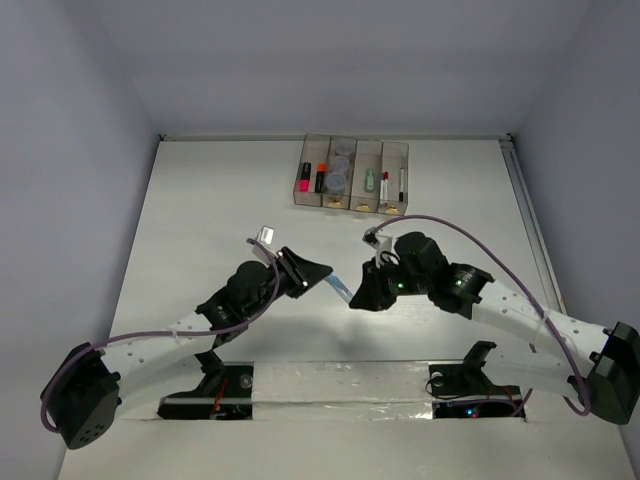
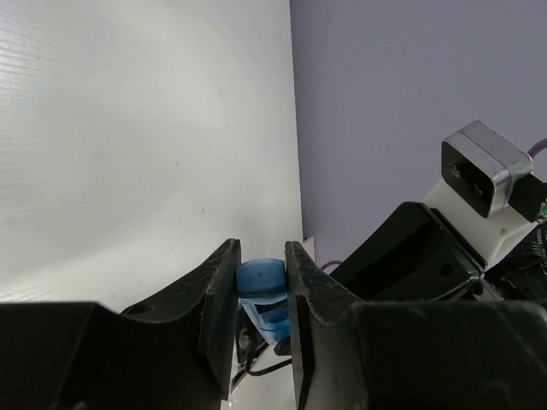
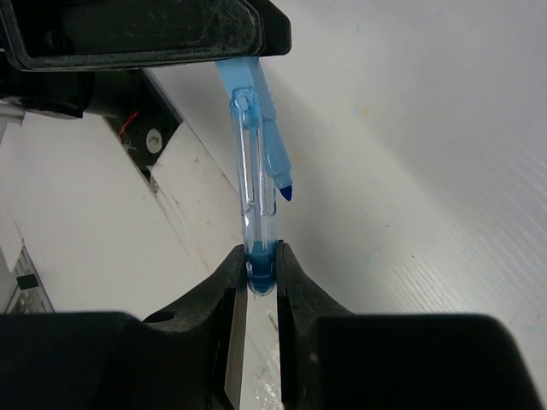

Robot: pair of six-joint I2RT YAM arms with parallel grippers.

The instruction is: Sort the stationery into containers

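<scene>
Between the two grippers, above the table, a clear tube (image 3: 258,188) with blue ends stands beside a blue marker piece (image 3: 272,145) with a dark blue tip. My left gripper (image 1: 329,274) is shut on the marker piece; its rounded blue end (image 2: 261,275) shows between the fingers in the left wrist view. Opposite it, my right gripper (image 1: 354,299) is shut on the clear tube's lower end. In the right wrist view the tube and marker piece overlap near the left gripper's fingers (image 3: 154,34); whether they are joined I cannot tell.
A clear divided box (image 1: 350,205) stands at the back, holding a black-and-pink item (image 1: 304,178), an orange-and-black one (image 1: 321,178), round clear items (image 1: 336,184), a green item (image 1: 370,180) and a red-and-white pen (image 1: 384,187). Around the grippers the white table (image 1: 200,190) is bare.
</scene>
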